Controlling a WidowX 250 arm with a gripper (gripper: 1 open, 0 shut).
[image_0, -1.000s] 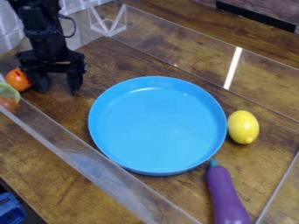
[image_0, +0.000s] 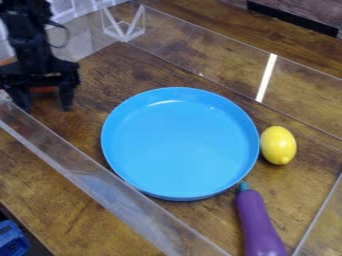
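My black gripper (image_0: 38, 84) is at the upper left, over the edge of the wooden table beside the clear plastic wall. It is blurred, and its fingers are hard to make out; nothing shows clearly held in it. A large blue plate (image_0: 179, 140) lies in the middle. A yellow lemon (image_0: 278, 145) is to its right, and a purple eggplant (image_0: 258, 222) lies at the lower right.
Clear plastic walls (image_0: 127, 200) border the area on the left, back and right. A small white wire object (image_0: 123, 28) stands at the back. A blue object (image_0: 8, 240) sits in the lower left corner.
My gripper has moved left. The orange fruit and green-rimmed item seen a second ago at the left edge no longer show there.
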